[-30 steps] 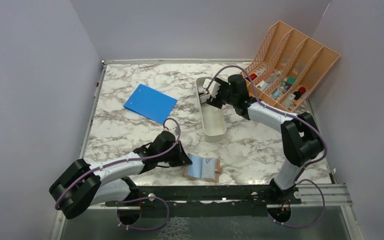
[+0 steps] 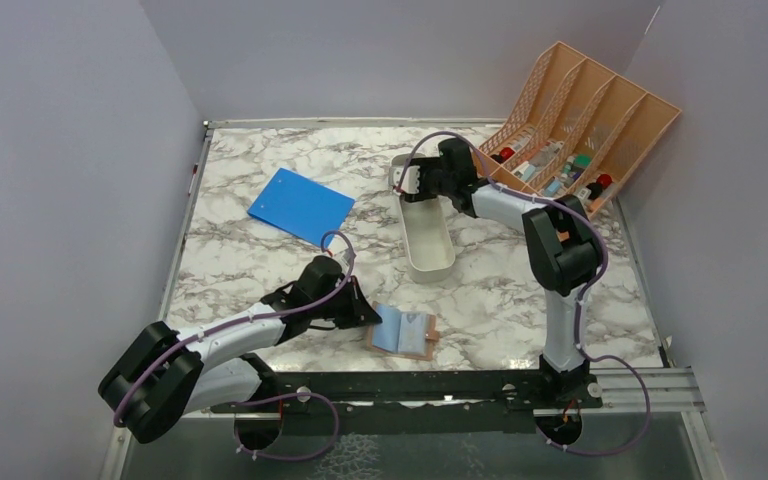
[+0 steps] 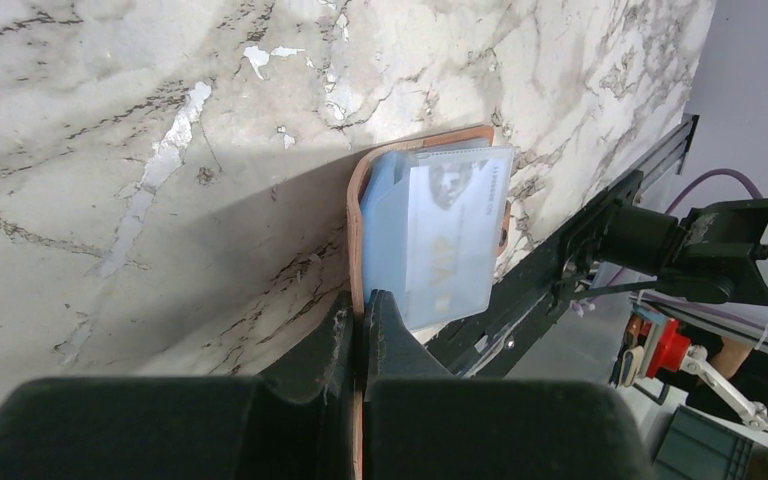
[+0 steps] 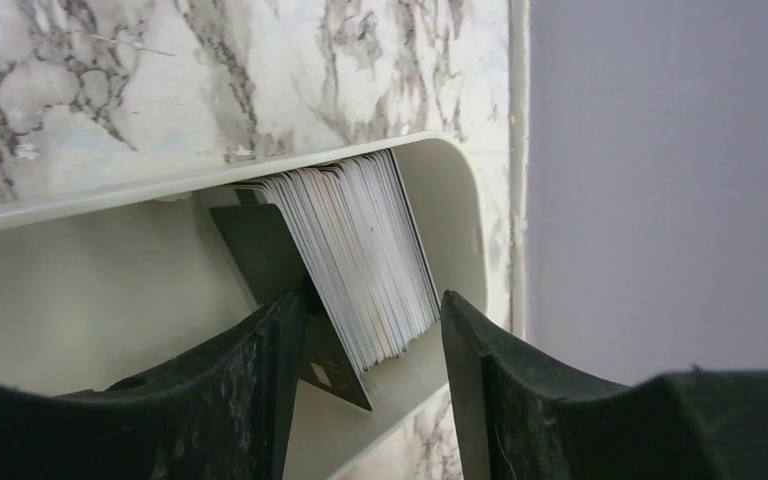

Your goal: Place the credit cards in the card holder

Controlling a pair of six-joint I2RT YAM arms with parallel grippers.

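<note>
The card holder lies spread open near the table's front edge, brown outside with clear and bluish sleeves; a white card marked VIP shows in one sleeve. My left gripper is shut on the thin brown edge of its cover. In the white box, a stack of cards stands on edge at the far end, with a dark card leaning on the near side. Over that end is my right gripper, its fingers apart, one finger on either side of the stack. Whether the fingers touch the cards I cannot tell.
A blue folder lies flat at the back left. An orange rack with bottles stands at the back right, close to the right arm. The marble table is clear right of the box.
My right gripper has moved left and slightly back, over the box's far end. The left arm and card holder have shifted only slightly left.
</note>
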